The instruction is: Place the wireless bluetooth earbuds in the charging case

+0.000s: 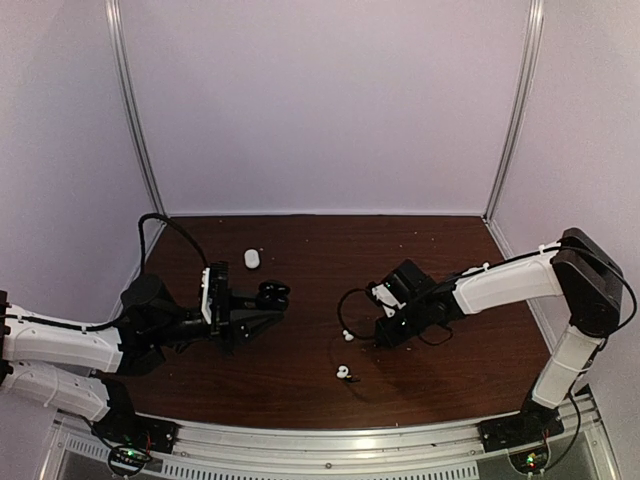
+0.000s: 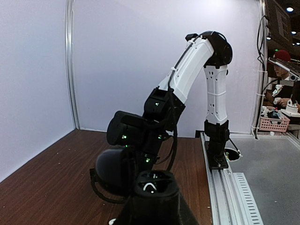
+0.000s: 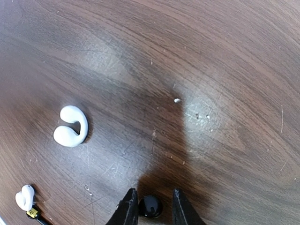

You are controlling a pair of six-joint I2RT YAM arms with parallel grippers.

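The white charging case (image 1: 252,258) lies behind my left gripper (image 1: 262,310), which hangs over the table; whether anything is between its fingers is unclear. My right gripper is low over the table, shut on a small glossy black piece (image 3: 150,206), probably an earbud. A white curved earbud piece (image 3: 83,125) lies up and left of it, seen in the top view as a small white item (image 1: 348,335). A second white piece (image 3: 25,198), with a black and gold part, lies further toward the front (image 3: 39,218).
The dark wooden table (image 1: 330,240) is bare at the back and right. White walls enclose it on three sides, and a metal rail (image 1: 330,435) runs along the front edge.
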